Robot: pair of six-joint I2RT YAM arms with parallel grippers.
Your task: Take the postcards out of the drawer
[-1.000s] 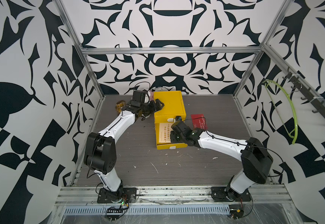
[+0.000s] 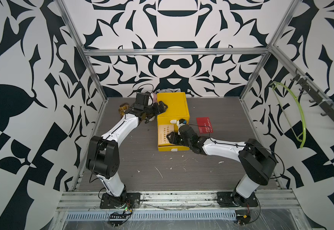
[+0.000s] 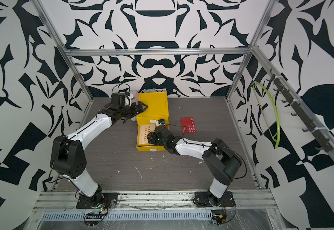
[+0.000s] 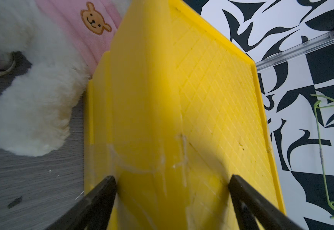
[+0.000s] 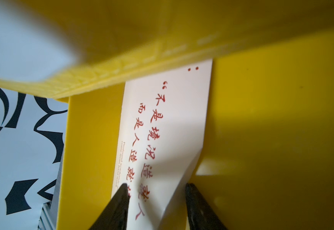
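Observation:
A pale postcard [image 5: 163, 126] with red writing lies in the yellow drawer [image 2: 162, 148], which is pulled out of the yellow cabinet [image 2: 172, 103]. Its right edge bends upward near my right gripper. The fingers of that gripper stand apart over the drawer, one on each side of the raised edge, not closed on the card. A red card [image 2: 204, 125] lies on the table right of the cabinet. My left gripper is open at the cabinet's upper left edge, its fingers apart on either side of the yellow corner. Whether it touches cannot be told.
A white plush toy [image 4: 32, 115] with pink cloth sits close behind and left of the cabinet. A brown object [image 2: 123, 108] stands farther left. The cabinet overhangs the back of the drawer. Bare table [image 2: 151, 168] lies in front and to the right.
My right gripper has moved left across the drawer, onto the postcard's right side. Cabinet and drawer have shifted slightly left and back. The left arm has stayed nearly still.

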